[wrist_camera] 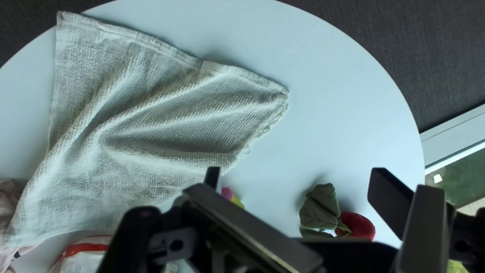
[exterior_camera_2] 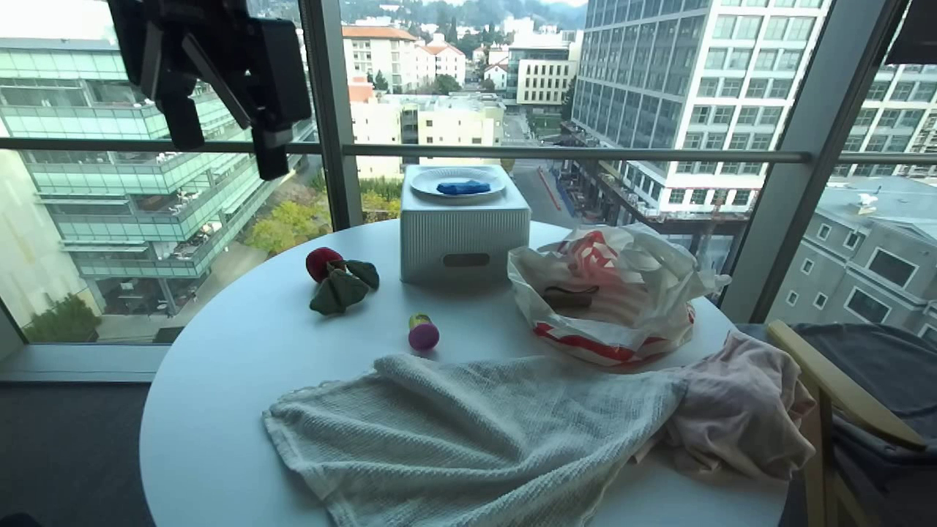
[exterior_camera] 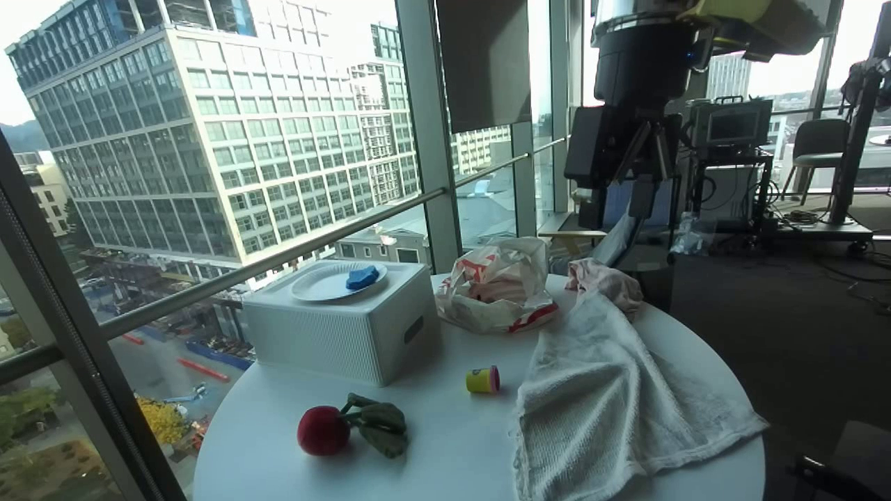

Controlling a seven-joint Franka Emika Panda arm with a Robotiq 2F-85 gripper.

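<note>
My gripper point(exterior_camera: 618, 205) hangs high above the table, open and with nothing between its fingers. In exterior view 2 the gripper point(exterior_camera_2: 228, 148) shows at the upper left, well clear of every object. The wrist view looks down past its spread fingers. There, a red radish-like plush point(wrist_camera: 358, 226) with green leaves point(wrist_camera: 320, 207) lies toward the right finger. A small yellow tub point(exterior_camera: 481, 380) with a pink-purple lid rests on its side mid-table; the left finger partly hides it in the wrist view. The pale towel point(exterior_camera_2: 492, 430) spreads wrinkled across one side of the table.
A white ribbed box point(exterior_camera: 334, 338) carries a white plate point(exterior_camera: 313, 288) with a blue item point(exterior_camera: 361, 277). Beside it sits a crumpled plastic bag point(exterior_camera_2: 615, 298) with something dark inside. A pinkish cloth point(exterior_camera_2: 742, 404) bunches at the table's edge. Bare tabletop point(wrist_camera: 336, 113) surrounds the plush.
</note>
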